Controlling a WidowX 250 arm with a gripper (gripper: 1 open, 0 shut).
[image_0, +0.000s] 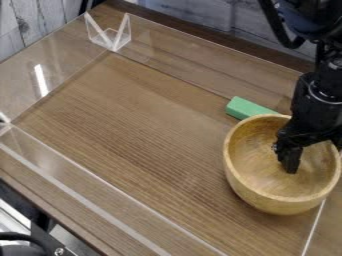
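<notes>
A large tan wooden bowl (267, 190) sits at the right of the table. The black gripper (297, 150) reaches down from the upper right, its fingertips open inside the bowl near the back rim. A green block (249, 108) lies just behind the bowl, partly hidden by it.
The wooden table (120, 130) is clear across its middle and left. A clear plastic holder (110, 32) stands at the back left. The table's edge runs along the lower left, with dark cables beyond it.
</notes>
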